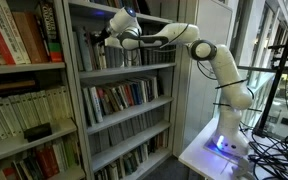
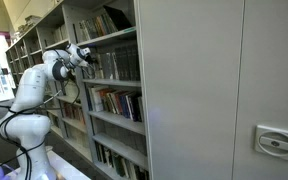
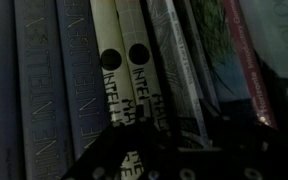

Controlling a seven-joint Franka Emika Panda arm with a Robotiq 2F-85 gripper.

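Observation:
My gripper point(image 1: 106, 40) is at the upper shelf of the tall bookcase, close to the row of books, in the first exterior view. The second exterior view shows the gripper point(image 2: 87, 63) small against the upper books. In the wrist view, two pale books point(image 3: 122, 85) with black dots stand side by side in the middle. Dark blue volumes point(image 3: 44, 80) fill the left, and a thin grey-white book point(image 3: 179, 70) and a red-spined book point(image 3: 246, 60) lean on the right. Dark gripper parts cover the bottom edge, so how far the gripper is open and any contact with a book are unclear.
Shelf uprights point(image 1: 79, 85) and the shelf board above flank the gripper closely. Lower shelves hold more books point(image 1: 124, 97). The arm's base stands on a white table point(image 1: 206, 158) at right, with loose black cables point(image 1: 274, 155) beside it. A plain pale wall point(image 2: 194, 90) borders the bookcase.

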